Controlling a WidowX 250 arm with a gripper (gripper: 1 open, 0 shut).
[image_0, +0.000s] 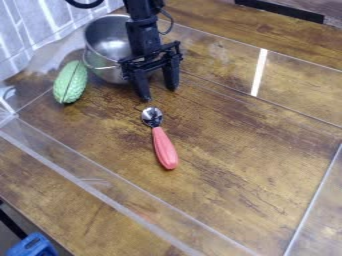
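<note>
My gripper hangs at the top centre of the view, dark, its fingers low at the right front of a metal pot. Whether it is open or shut is unclear. A green corn-like object lies left of the pot. A utensil with a pink handle and a metal head lies on the wooden table, below the gripper.
The wooden table is clear to the right and at the front. A pale wall or barrier stands at the far left. A blue object sits at the bottom left corner.
</note>
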